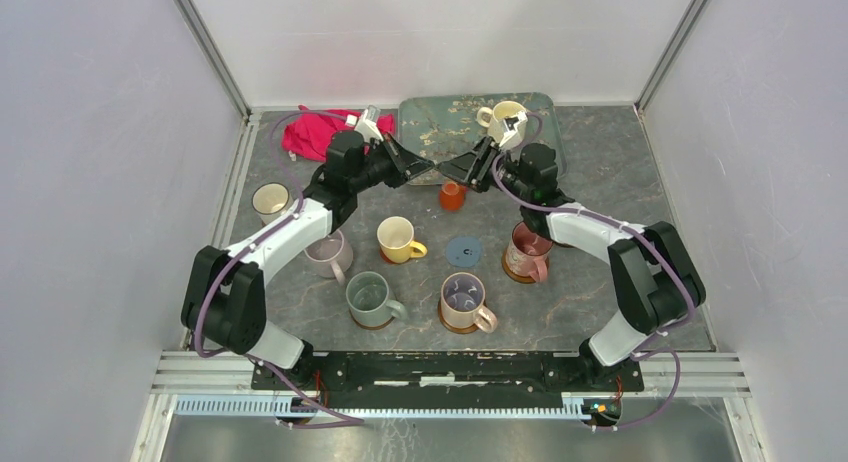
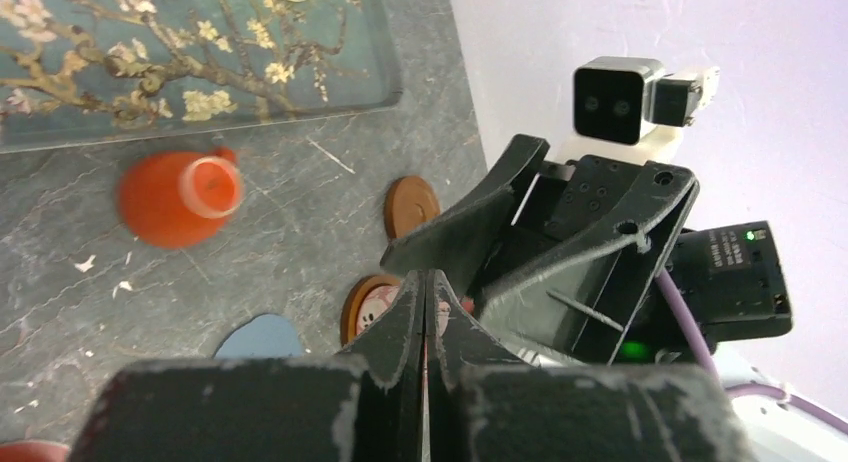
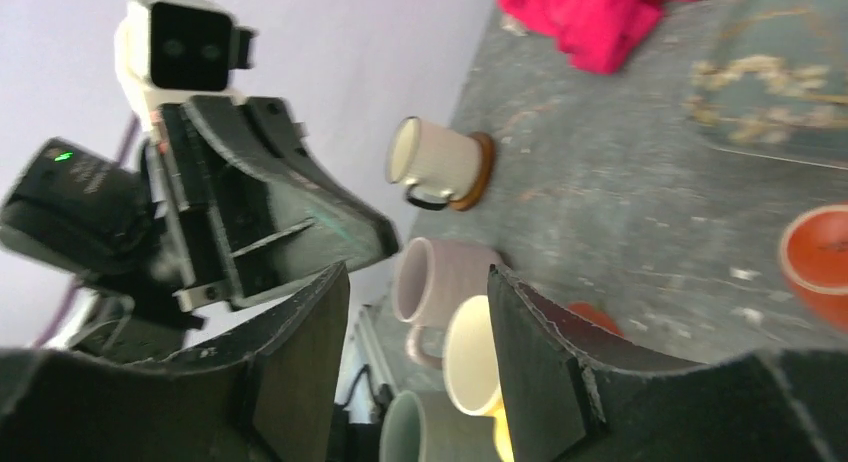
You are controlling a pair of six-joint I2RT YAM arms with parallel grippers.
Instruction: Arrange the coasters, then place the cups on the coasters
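Observation:
The orange cup (image 1: 452,196) is on the table just in front of the tray, outside both grippers. In the left wrist view the cup (image 2: 160,204) shows its base, the ring slightly blurred; its exact tilt I cannot tell. A bare blue coaster (image 1: 463,251) lies nearer the front, apart from the cup. My right gripper stands open, its fingers well apart with nothing held. The tips of my left gripper meet with nothing between them. In the top view the two grippers are close together, nearly touching, above the tray's front edge.
The flowered tray (image 1: 420,122) holds a cream cup (image 1: 507,112). Several mugs stand toward the front, including a yellow cup (image 1: 396,238) and a pink mug (image 1: 528,250). A bare brown coaster (image 2: 410,204) lies beyond the blue one. A red cloth (image 1: 308,135) is at back left.

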